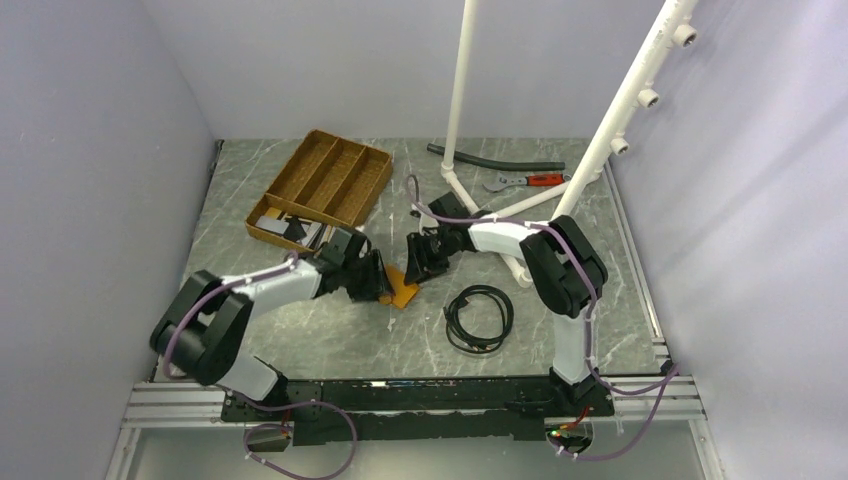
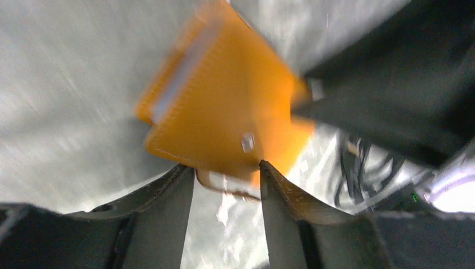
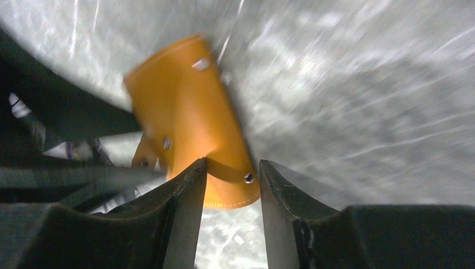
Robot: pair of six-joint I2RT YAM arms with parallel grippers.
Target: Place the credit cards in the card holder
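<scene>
The orange-brown card holder (image 1: 404, 290) lies on the grey table between my two grippers. In the left wrist view, a blurred greyish strip, perhaps a card (image 2: 185, 73), shows between the layers of the holder (image 2: 235, 95). My left gripper stands part open at the holder's near edge, with a small strap or flap between its fingertips. My right gripper is also part open; the holder's studded corner (image 3: 229, 188) reaches between its fingers, and firm contact cannot be made out. No other loose card is clearly visible.
A brown compartment tray (image 1: 375, 190) stands at the back left, with grey and black items in its front section. A coiled black cable (image 1: 480, 345) lies right of the holder. White pipes (image 1: 455, 90), a wrench (image 1: 525, 181) and a dark hose (image 1: 500, 163) occupy the back right.
</scene>
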